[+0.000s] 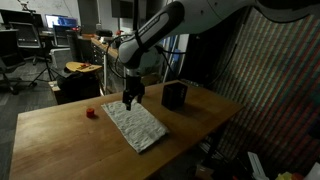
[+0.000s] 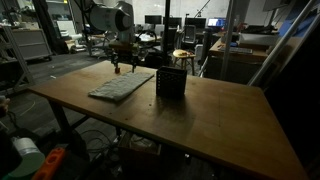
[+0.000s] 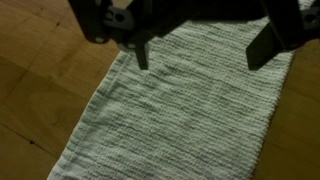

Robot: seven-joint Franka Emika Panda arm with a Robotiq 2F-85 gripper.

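Note:
A pale grey-white cloth (image 1: pixel 136 126) lies flat on the wooden table, and its woven surface fills much of the wrist view. Over the cloth's far part hangs my gripper (image 1: pixel 132 101), pointing down. In the wrist view the two fingers (image 3: pixel 268 46) stand wide apart, so the gripper is open, with only cloth visible below the gap. A small red object (image 1: pixel 90 113) rests on the table to the left of the cloth, apart from it. A black box-like container (image 1: pixel 174 95) stands to the cloth's right.
Bare wood of the table (image 2: pixel 225 115) lies clear in front of and to the right of the black container in exterior view 2. Exterior view 1 also shows free table on the left. A stool (image 1: pixel 78 67) and office chairs stand behind, off the table.

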